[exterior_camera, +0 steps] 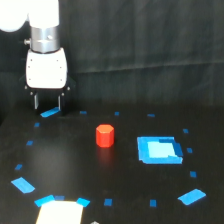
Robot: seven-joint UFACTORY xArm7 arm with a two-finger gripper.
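Observation:
My gripper [48, 103] hangs at the upper left of the camera view, below its white body. Its two thin dark fingers stand apart with only background between them, so it looks open. A red block [105, 135] with a hexagonal outline sits on the dark table near the middle, to the right of my gripper and lower in the view. Right of the block is a blue square-rimmed thing [142, 150] with a white middle; whether it is a shallow tray or a flat marking I cannot tell.
Blue tape strips [191, 197] and several small blue squares mark the dark table. A pale object [60, 212] is cut off by the bottom edge at the left. Dark curtain [140, 50] covers the back. Bare table lies around the red block.

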